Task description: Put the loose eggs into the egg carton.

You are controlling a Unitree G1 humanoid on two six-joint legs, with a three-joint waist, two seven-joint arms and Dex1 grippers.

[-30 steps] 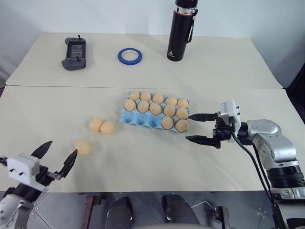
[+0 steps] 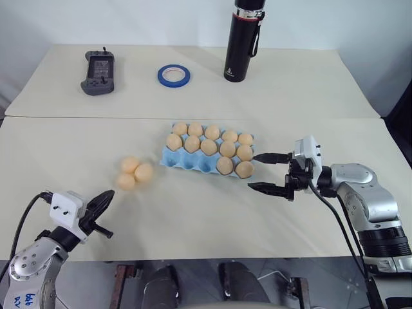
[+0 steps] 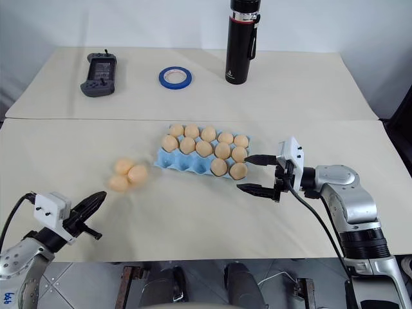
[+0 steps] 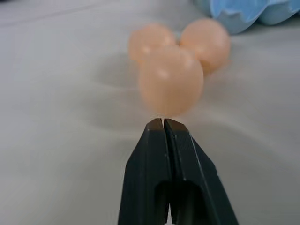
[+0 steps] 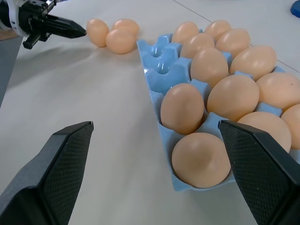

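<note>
Three loose eggs (image 2: 143, 172) lie clustered on the table, left of the blue egg carton (image 2: 169, 158). My left gripper (image 2: 109, 195) is shut with nothing between its fingers, short of the cluster at its lower left. In the left wrist view the closest egg (image 4: 171, 82) sits just beyond the shut fingertips (image 4: 154, 129); whether they touch cannot be told. The carton is mostly filled with eggs, and its front row shows empty cups (image 5: 161, 65) at the left end. Open and empty, my right gripper (image 2: 251, 172) stands at the carton's right end.
Toward the back are a dark handheld device (image 2: 98, 74), a roll of blue tape (image 2: 174, 76) and a tall black flask (image 2: 241, 48). Bare table lies in front of the carton, between the two arms.
The left gripper moved toward the eggs and went from open to shut. The closest egg shifted up and right, joining the other two. The right arm stayed put.
</note>
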